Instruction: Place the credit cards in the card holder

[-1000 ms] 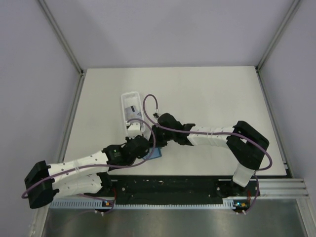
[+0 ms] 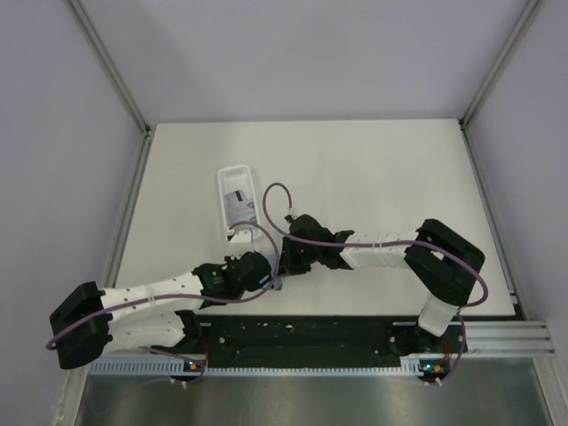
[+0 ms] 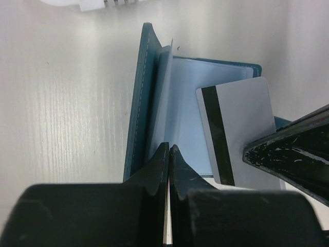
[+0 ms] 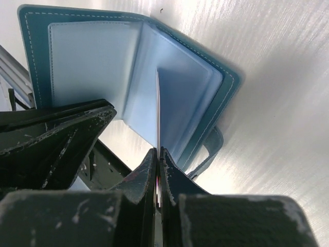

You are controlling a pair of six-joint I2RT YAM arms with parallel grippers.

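Note:
The teal card holder (image 3: 136, 103) lies opened like a book, its cover leaf standing up at the left in the left wrist view and its pale blue pocket side lying flat. My right gripper is shut on a credit card, seen edge-on in the right wrist view; in the left wrist view this pale card (image 3: 241, 121) shows a black stripe and leans over the flat pocket side. Whether its edge is inside a pocket cannot be told. My left gripper is shut beside the raised leaf; whether it pinches the leaf's edge is unclear.
Behind the arms a white tray (image 2: 222, 182) holds at least one more card (image 2: 238, 202). The table (image 2: 382, 169) is bare at the back and right. Both grippers work close together over the small holder.
My right gripper has come down and to the right, and a little toward the near table edge. The left arm has shifted slightly right. The tray has stayed put.

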